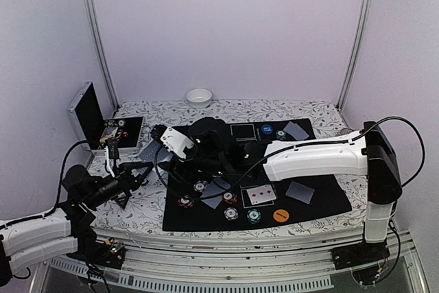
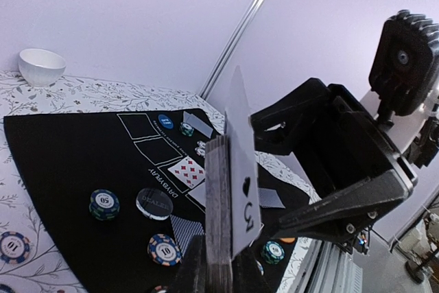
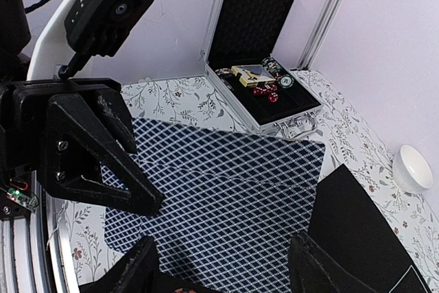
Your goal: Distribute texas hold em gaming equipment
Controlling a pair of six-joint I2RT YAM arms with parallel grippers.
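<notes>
My left gripper is shut on a deck of cards (image 2: 219, 211), held upright on edge. A card showing a black 3 (image 2: 241, 169) leans apart from the deck's right side in the left wrist view. My right gripper faces that card with its fingers spread, above and below; whether they touch it is unclear. In the right wrist view, dark patterned card backs (image 3: 226, 197) stand beyond my right fingers (image 3: 140, 265), with the upper edges offset from each other. The top view shows both grippers close together at the mat's left edge.
A black mat (image 1: 329, 204) carries chips, a clear dealer disc (image 2: 154, 203), a face-up diamond card (image 1: 260, 195) and several face-down cards (image 1: 300, 192). The open case (image 3: 257, 118) with dice stands at the back left, a white bowl (image 1: 199, 97) behind the mat. My right arm spans the mat.
</notes>
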